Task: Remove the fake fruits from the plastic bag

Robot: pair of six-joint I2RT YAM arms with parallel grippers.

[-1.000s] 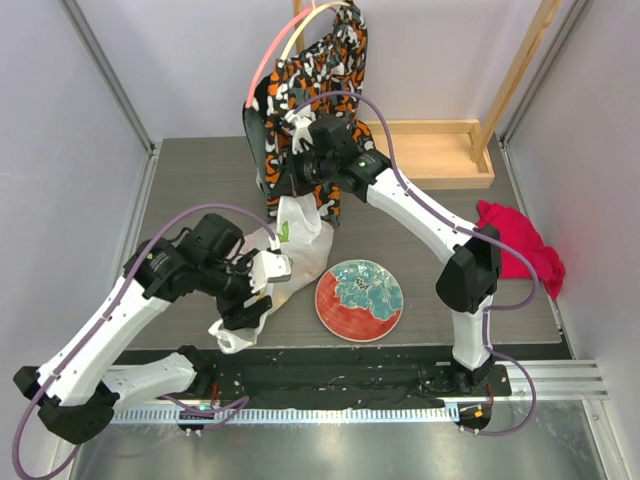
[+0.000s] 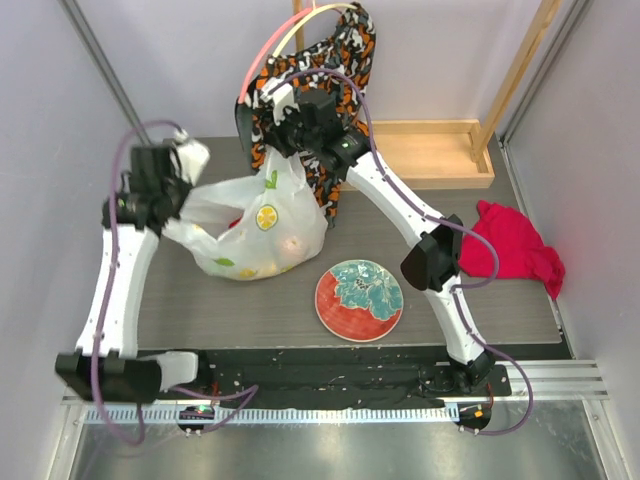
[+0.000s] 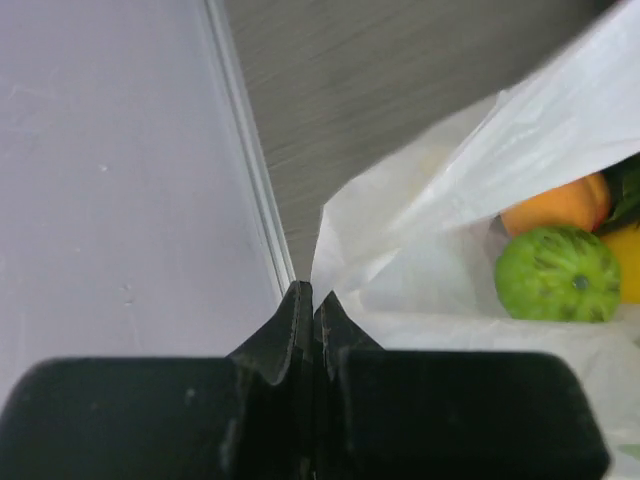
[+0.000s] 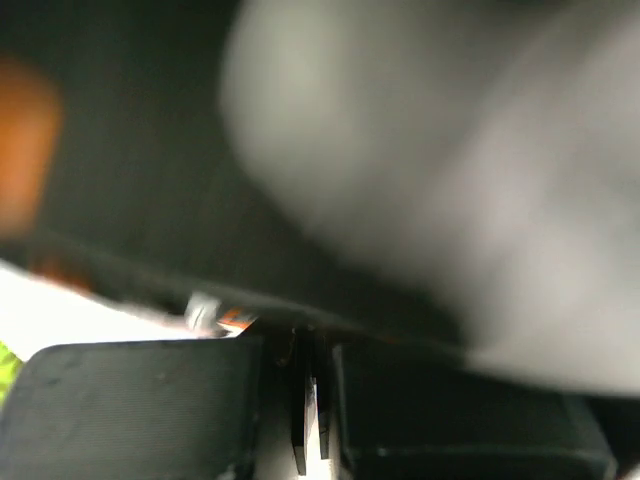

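Note:
The white plastic bag (image 2: 285, 215) hangs stretched between both arms in the top view, its mouth gaping on the left side. My left gripper is shut on a thin fold of the bag's rim. Inside the bag, a green fruit (image 3: 557, 275), an orange fruit (image 3: 553, 206) and part of a yellow one (image 3: 629, 262) show in the left wrist view. At the bag's upper corner, my right gripper (image 2: 283, 150) is shut on the plastic; its own wrist view is mostly filled by dark, blurred patterned cloth, so its fingertips are hard to make out.
A patterned cloth bag (image 2: 345, 55) with pink and yellow handles hangs right behind the right gripper. The red plate (image 2: 330, 305) with a teal flower stands in front. A wooden frame (image 2: 430, 160) and a red cloth (image 2: 515, 250) lie at the right.
My left arm has swung up and back to the left with the bag's rim, pulling the mouth wider. The right gripper has shifted left and a little back, closer against the patterned cloth.

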